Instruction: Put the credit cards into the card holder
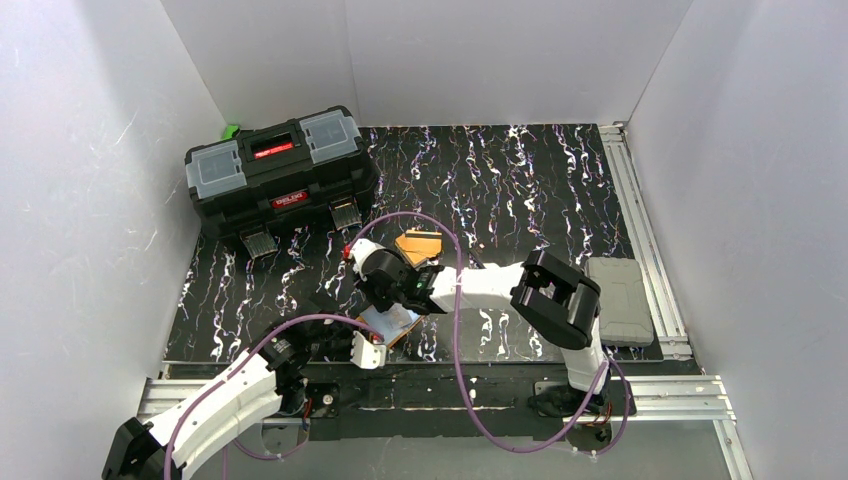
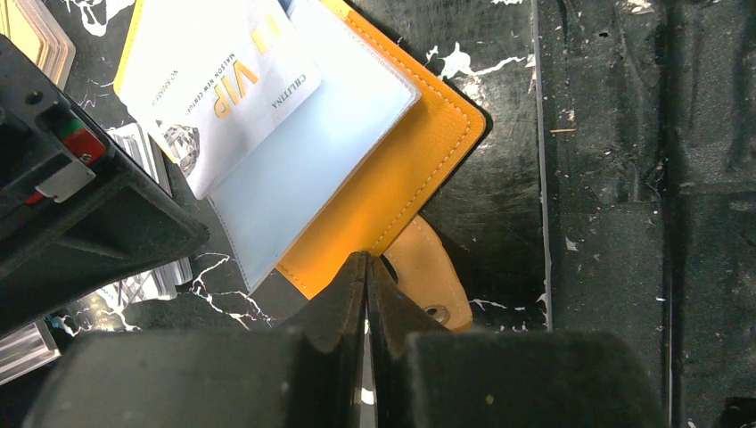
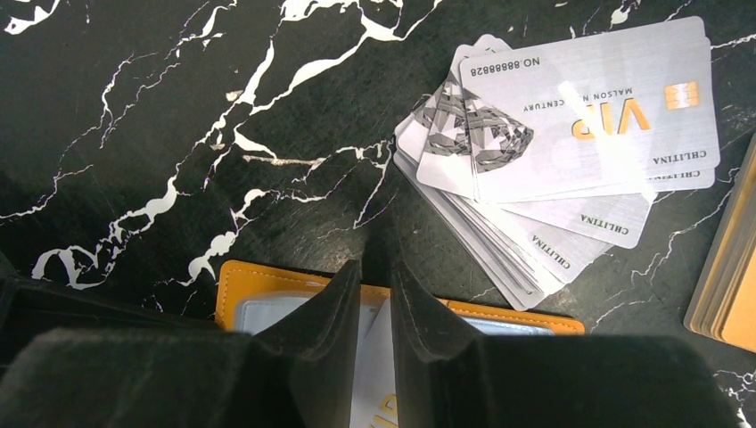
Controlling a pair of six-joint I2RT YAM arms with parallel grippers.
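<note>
The orange card holder (image 2: 446, 134) lies spread on the table with its pale blue sleeves (image 2: 308, 165) upward. A silver-white VIP card (image 2: 209, 98) rests over the sleeves; whether its far edge is inside one cannot be told. My left gripper is shut at the holder's near edge, beside the strap (image 2: 430, 276), with nothing visible between its fingers. Over the holder's far edge is my right gripper, part open with a narrow gap. Below that gap, part of the white card shows. A fanned pile of silver cards (image 3: 588, 107) lies beyond the holder.
Gold-orange cards (image 3: 735, 276) are stacked to the right of the silver pile. A black toolbox (image 1: 285, 170) occupies the back left, and a grey case (image 1: 620, 300) the right side. Table space at the back right is clear.
</note>
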